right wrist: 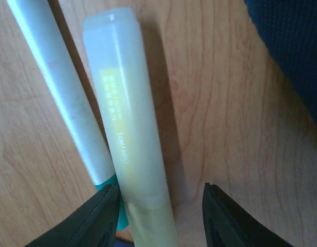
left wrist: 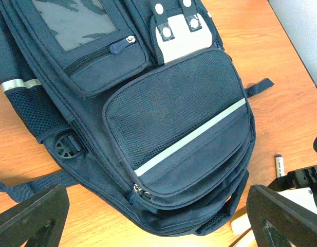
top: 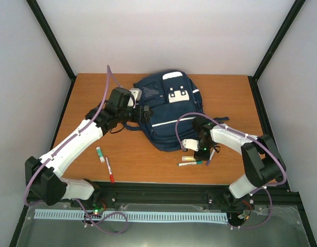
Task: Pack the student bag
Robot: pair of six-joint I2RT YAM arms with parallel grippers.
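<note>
The navy backpack [top: 171, 116] lies on its back on the table, filling much of the left wrist view. My left gripper hangs open above it, its fingers [left wrist: 37, 218] wide apart with nothing between them. Low over the pens at the bag's bottom right, my right gripper is open. Its fingers stand either side of the yellow-capped translucent tube [right wrist: 130, 118], which lies on the wood with its cap end between them. A white marker with a teal cap [right wrist: 71, 98] runs close alongside the tube, left of it. A blue-capped marker [left wrist: 279, 165] lies near the right gripper.
On the table's left front lie a green-and-white stick [top: 100, 154] and a red-capped marker [top: 110, 170]. A bag strap [left wrist: 32, 186] stretches out left of the bag. The wooden table [top: 143, 170] is bare between these and the right-hand pens.
</note>
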